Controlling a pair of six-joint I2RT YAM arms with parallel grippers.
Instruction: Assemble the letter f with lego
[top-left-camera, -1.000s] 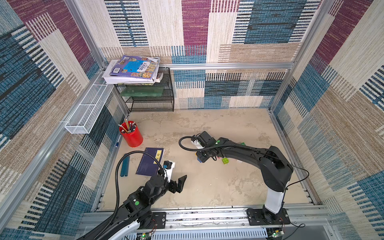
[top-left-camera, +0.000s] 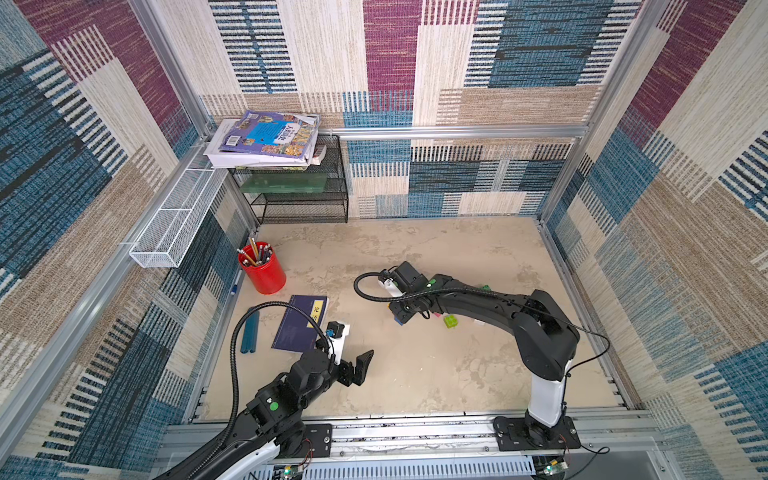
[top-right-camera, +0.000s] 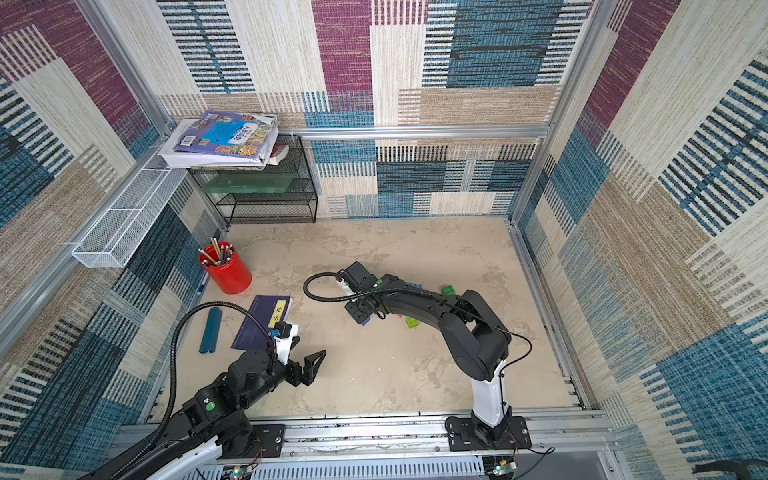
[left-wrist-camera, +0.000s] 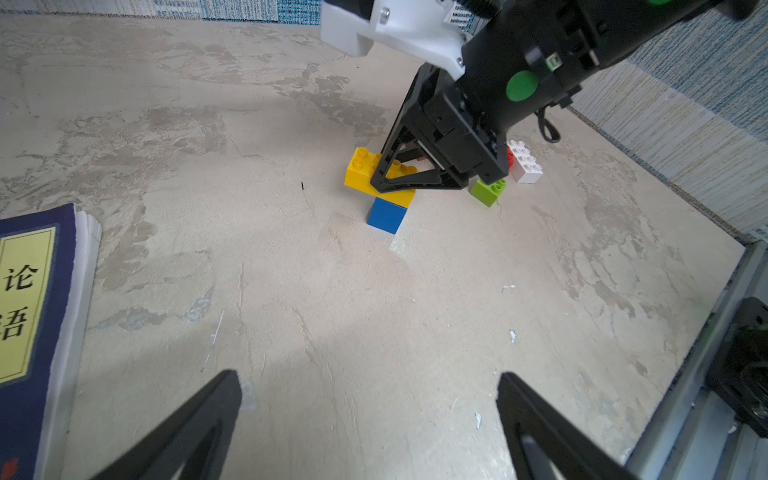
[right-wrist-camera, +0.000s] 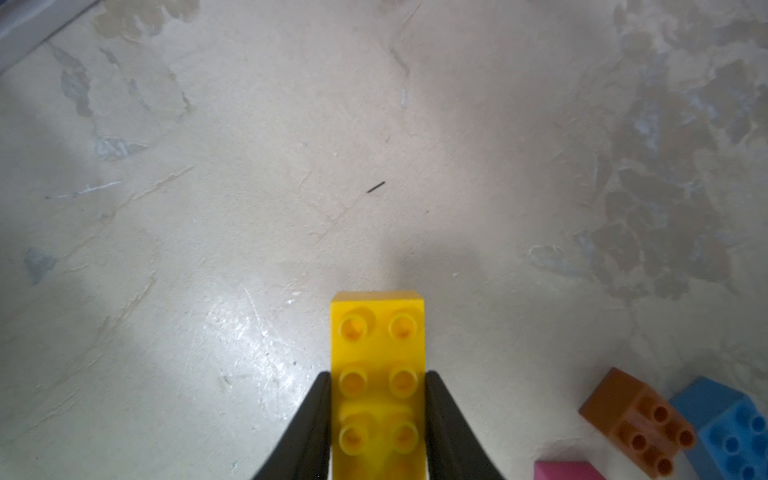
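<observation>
A yellow brick (right-wrist-camera: 378, 344) is held between the fingers of my right gripper, which is shut on it. In the left wrist view this yellow brick (left-wrist-camera: 360, 169) sits over a blue brick (left-wrist-camera: 386, 216), which hangs from it off the table. Green (left-wrist-camera: 488, 192), white (left-wrist-camera: 525, 165), orange (right-wrist-camera: 620, 408), light blue (right-wrist-camera: 712, 424) and pink (right-wrist-camera: 568, 471) bricks lie beside them, partly hidden by the right arm. My left gripper stands open and empty, low at the front left.
A dark blue book (top-left-camera: 292, 324), teal cases (top-left-camera: 249, 328) and a red pen cup (top-left-camera: 264, 272) occupy the left. A wire shelf (top-left-camera: 344, 192) stands at the back left. The front centre of the table (top-left-camera: 448, 376) is clear.
The right arm and gripper have shifted slightly to the left in the top left view. The left arm has not moved.
</observation>
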